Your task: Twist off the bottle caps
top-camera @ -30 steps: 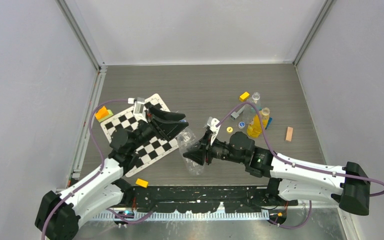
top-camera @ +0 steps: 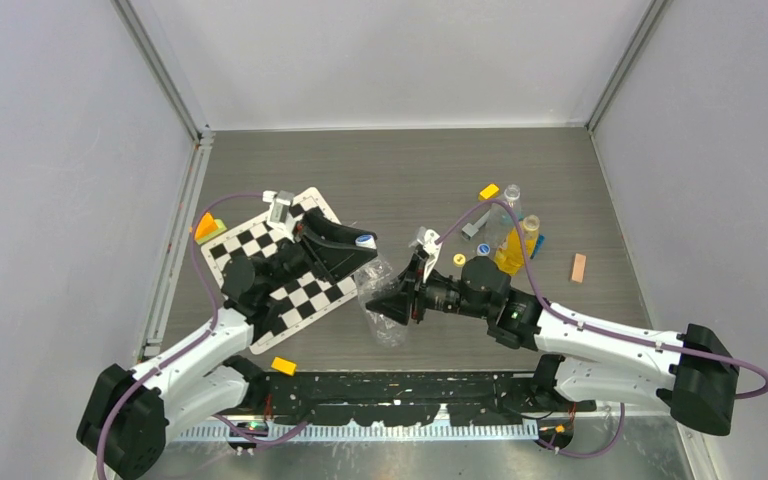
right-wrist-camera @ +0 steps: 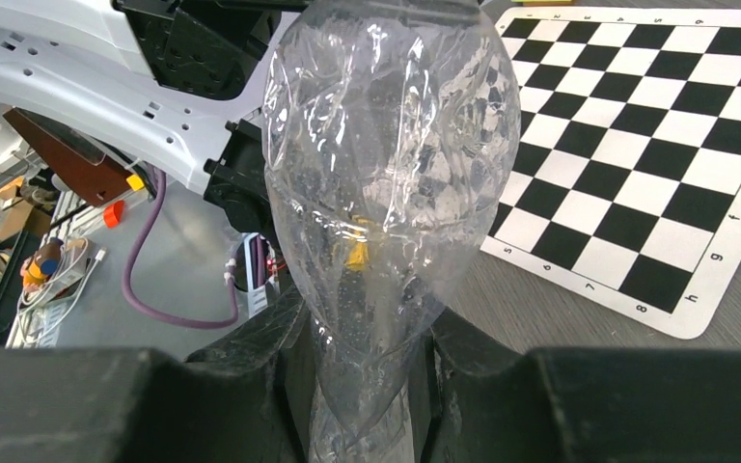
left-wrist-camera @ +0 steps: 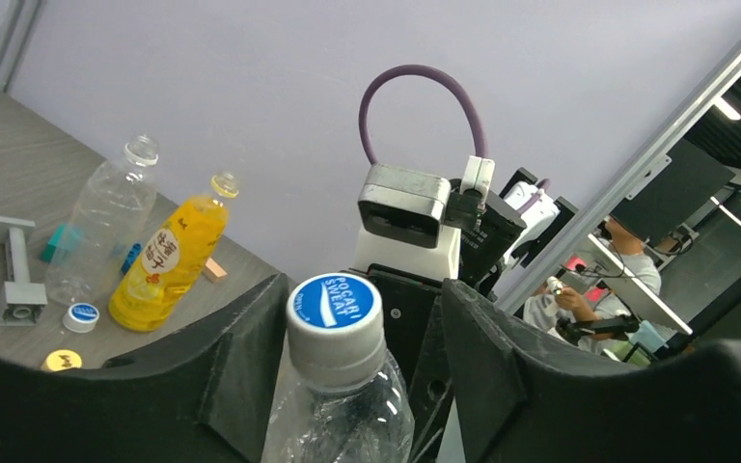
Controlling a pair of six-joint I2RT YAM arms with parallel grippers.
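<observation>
A clear crinkled bottle (top-camera: pixel 382 290) is held off the table, tilted, with my right gripper shut on its narrow waist. Its white cap (left-wrist-camera: pixel 335 318) with a blue top is still on the neck. My left gripper stands open with a finger on either side of this cap; the left finger (left-wrist-camera: pixel 251 357) is close to it, while a gap shows on the right. On the table, a clear bottle (left-wrist-camera: pixel 106 227) and a yellow-filled bottle (left-wrist-camera: pixel 169 265) stand without caps. A loose blue-and-white cap (left-wrist-camera: pixel 82 316) and a yellow cap (left-wrist-camera: pixel 62 360) lie near them.
A checkered board (top-camera: pixel 305 300) lies under the left arm. A grey piece (left-wrist-camera: pixel 19 270), a yellow block (top-camera: pixel 489 192) and a wooden block (top-camera: pixel 578 267) lie about the bottles. Another yellow block (top-camera: pixel 283 366) is at the front edge. The table's back is clear.
The left fingers have spread and shifted slightly, so the cap, mostly covered about a second ago, now shows. The right gripper and bottle have barely moved.
</observation>
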